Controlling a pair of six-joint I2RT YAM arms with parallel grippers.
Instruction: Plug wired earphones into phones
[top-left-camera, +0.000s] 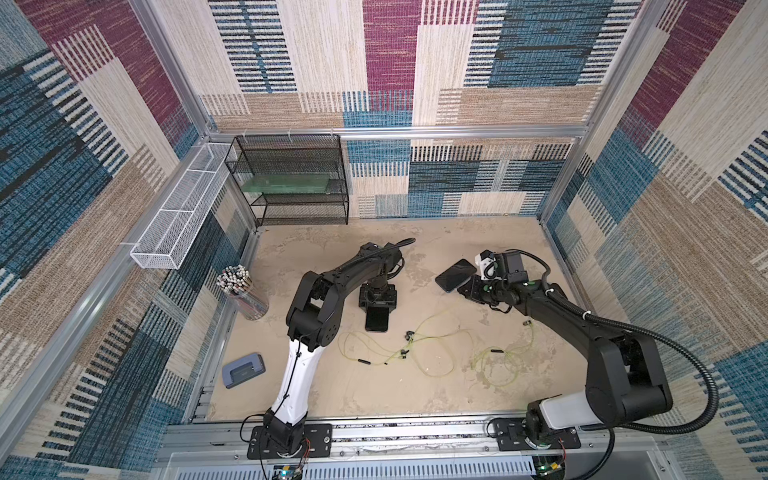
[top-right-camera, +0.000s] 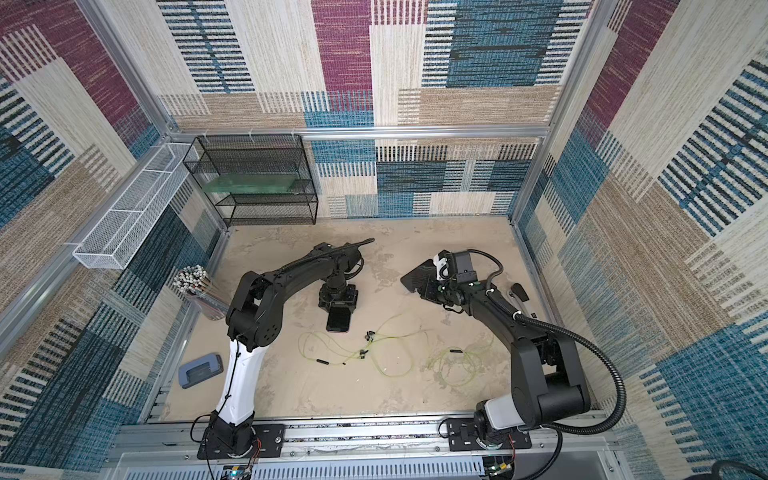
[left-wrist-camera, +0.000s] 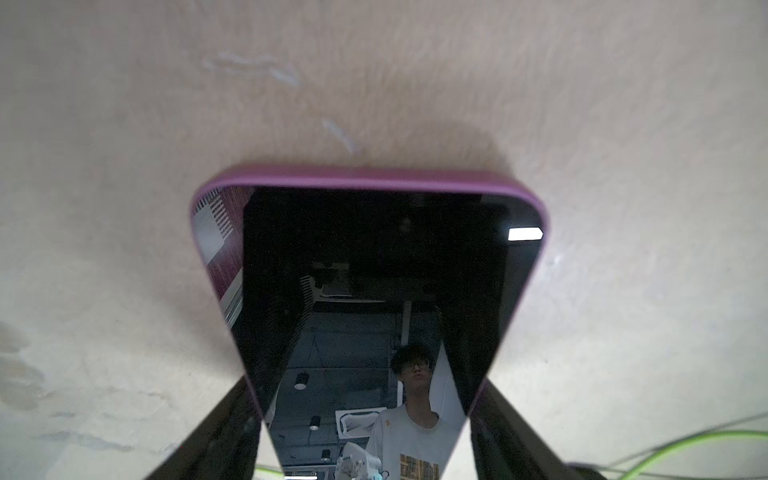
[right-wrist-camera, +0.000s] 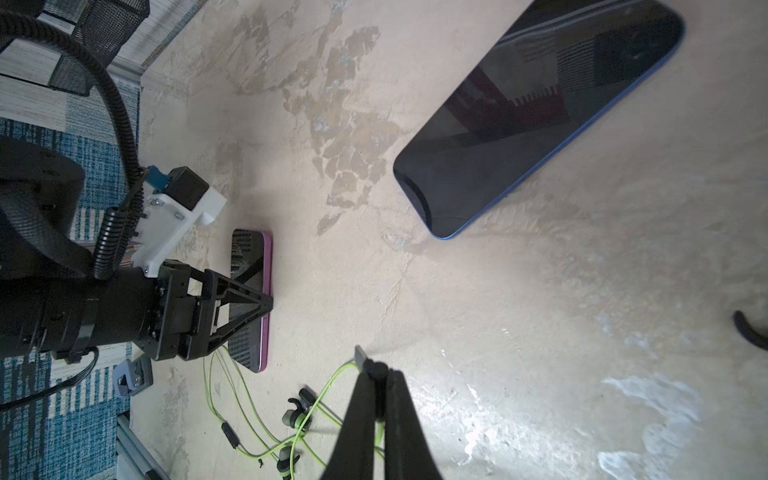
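A purple-edged phone (left-wrist-camera: 368, 264) lies screen up between the spread fingers of my left gripper. Both fingers come right up to its long sides, but whether they press on it is hard to tell. Past the right hand's tips, a blue-edged phone (right-wrist-camera: 536, 120) rests on the table, held by nothing. My right gripper is shut on a black earphone plug (right-wrist-camera: 374, 370), whose short metal tip points away from the fingers. Green earphone cable (right-wrist-camera: 328, 384) runs back from there, with black earbuds (right-wrist-camera: 296, 416) lying in front of the left hand.
More green cable (top-left-camera: 432, 336) lies in loose loops across the middle and right. A blue-grey holder (top-left-camera: 243, 370) and a cup of sticks (top-left-camera: 248, 300) stand at left. A mesh rack (top-left-camera: 292, 208) is at the back; the table's back middle is clear.
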